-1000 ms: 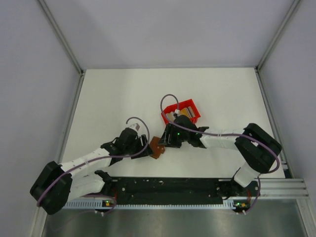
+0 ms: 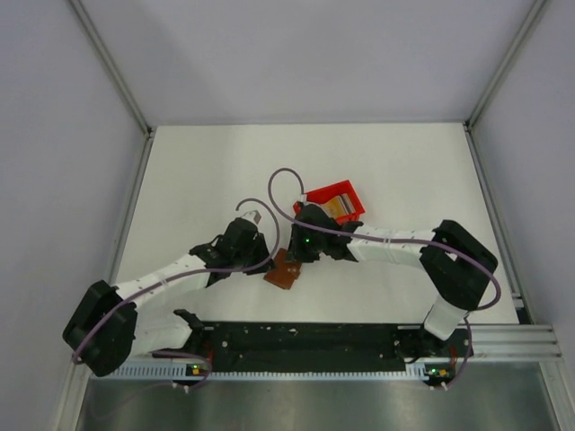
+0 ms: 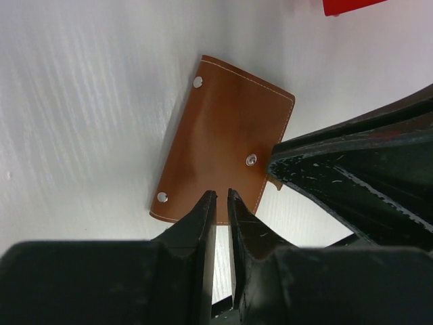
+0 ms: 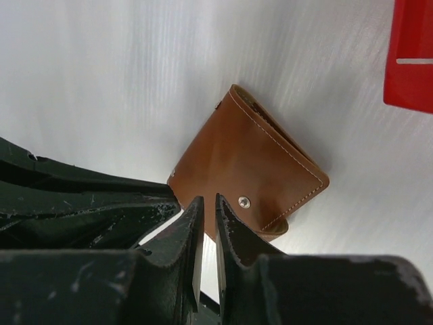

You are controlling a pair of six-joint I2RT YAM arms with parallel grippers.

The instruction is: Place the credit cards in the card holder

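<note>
A brown leather card holder (image 2: pixel 280 274) lies on the white table between my grippers, with studs and a folded flap visible in the right wrist view (image 4: pixel 237 156). My left gripper is over the holder, its fingertips close together with nothing seen between them. My right gripper is also above the holder, its tips a small gap apart and empty. In the top view both grippers flank the holder. A red tray (image 2: pixel 353 196) behind the right gripper holds cards, partly hidden by that arm.
The tray's edge (image 4: pixel 406 95) is near the holder's upper right in the right wrist view. The white table (image 2: pixel 198 171) is clear at the back and left. A dark front edge runs below the arms.
Both arms have moved a little toward the back and inward over the holder, the right one also leftward. The grippers look narrower in the top view than a second ago.
</note>
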